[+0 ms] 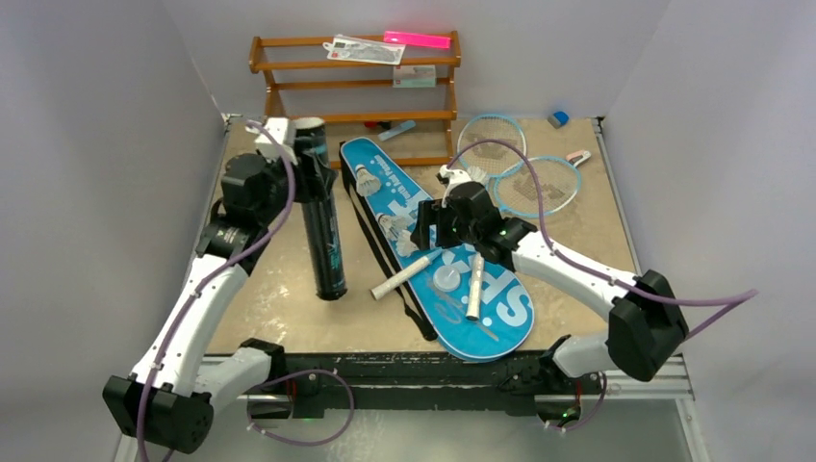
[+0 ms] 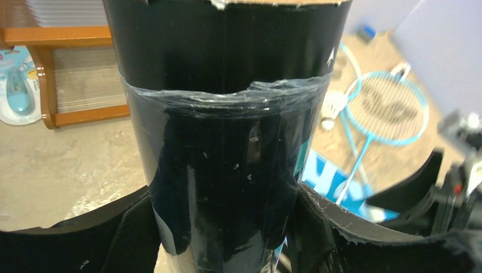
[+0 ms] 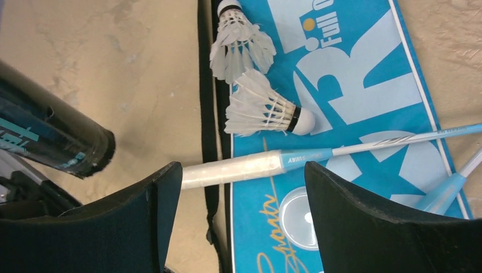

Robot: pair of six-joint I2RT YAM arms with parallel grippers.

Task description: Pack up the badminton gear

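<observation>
A long black shuttlecock tube (image 1: 327, 245) is in my left gripper (image 1: 313, 178), whose fingers press on both sides near its upper end. In the left wrist view, the tube (image 2: 221, 148) fills the middle. My right gripper (image 1: 423, 226) stands open and empty above the blue racket bag (image 1: 505, 308). Below it in the right wrist view, one shuttlecock (image 3: 267, 108) lies beside another shuttlecock (image 3: 241, 45). A round clear-white cap (image 3: 298, 219) rests on the bag near a racket handle (image 3: 233, 170). Farther up the bag lies another shuttlecock (image 1: 368, 181).
Two blue-rimmed rackets (image 1: 539, 188) lie right of the bag, with a shuttlecock (image 2: 332, 107) near them. At the back stands a wooden rack (image 1: 356, 118). A second white handle (image 1: 475, 289) lies on the bag. The bag's black strap (image 1: 370, 236) runs along its left edge.
</observation>
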